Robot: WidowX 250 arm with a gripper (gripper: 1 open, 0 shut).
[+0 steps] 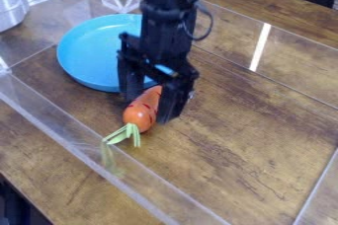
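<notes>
A toy carrot [137, 115] with pale green leaves lies on the wooden floor in front of a blue plate [82, 51]. My black gripper [156, 93] is low over the carrot, its fingers on either side of the carrot's upper part. The gripper is open; whether it touches the carrot I cannot tell. Its body hides part of the plate.
Clear acrylic edging [79, 140] runs along the left and front. The floor [251, 130] to the right is bare. A white bundled object stands at the top left.
</notes>
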